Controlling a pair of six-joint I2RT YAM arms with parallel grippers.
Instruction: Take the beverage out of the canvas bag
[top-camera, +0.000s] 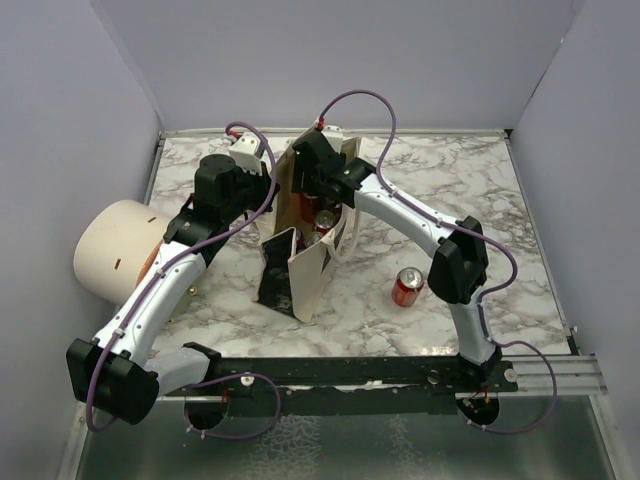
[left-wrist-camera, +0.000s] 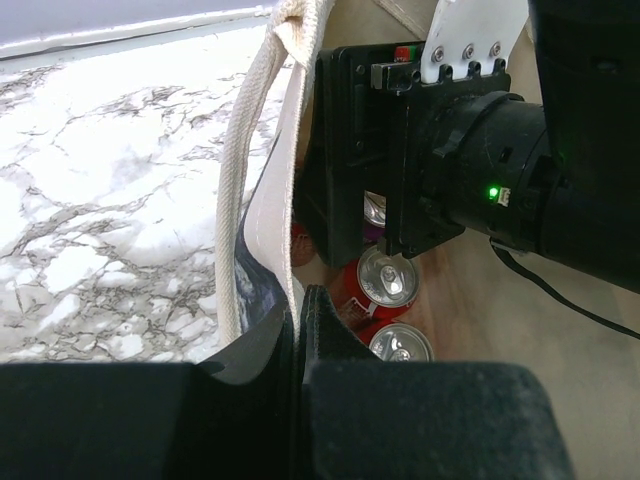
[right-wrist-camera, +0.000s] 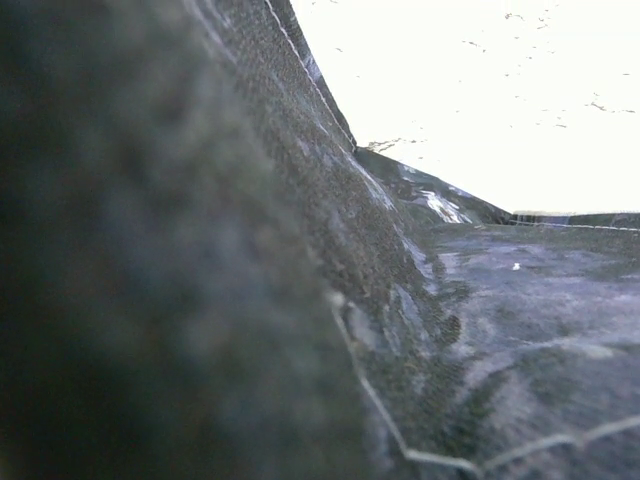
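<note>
The canvas bag (top-camera: 309, 283) stands mid-table with its mouth up. Its rim (left-wrist-camera: 291, 200) passes between the fingertips of my left gripper, which is shut on that edge. Down in the bag are red cans, one with its silver lid (left-wrist-camera: 388, 276) facing up and another can (left-wrist-camera: 402, 344) beside it. My right gripper reaches into the bag from above, its fingers apart; part of a can shows in the gap between them. The right wrist view has the bag's dark fabric and, at upper right, the bright marble table, with no fingers in sight.
One red can (top-camera: 408, 287) stands on the marble table, right of the bag. A beige cylindrical object (top-camera: 115, 255) lies at the left beside my left arm. The table's right side is mostly clear.
</note>
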